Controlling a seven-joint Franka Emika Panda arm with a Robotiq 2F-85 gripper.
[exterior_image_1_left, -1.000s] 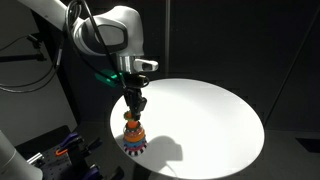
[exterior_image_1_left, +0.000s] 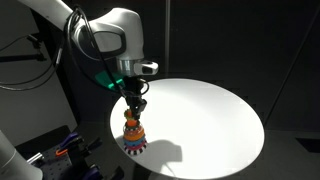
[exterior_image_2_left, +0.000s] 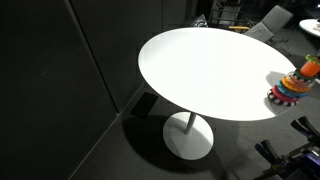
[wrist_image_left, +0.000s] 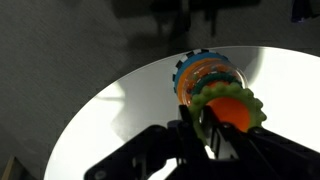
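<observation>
A stack of colored rings (exterior_image_1_left: 134, 137), with orange and blue bands above a black-and-white striped base, stands near the table's edge. In the second exterior view the ring stack (exterior_image_2_left: 288, 91) is at the right, an orange piece (exterior_image_2_left: 312, 67) above it. From the wrist, a green scalloped ring (wrist_image_left: 256, 106) surrounds an orange center (wrist_image_left: 231, 109), over the blue and orange rings below. My gripper is shut on the green ring's near-left rim. Whether that ring rests on the stack or is just above it, I cannot tell.
The white oval table (exterior_image_1_left: 205, 115) is bare to the right of the stack. Its pedestal foot (exterior_image_2_left: 188, 138) stands on the dark floor. A dark perforated plate with purple and orange clamps is at the lower left, beside the table.
The white arm has turned slightly above the stack, and a green glow now shows at its left side. The ring stack keeps its place on the table.
</observation>
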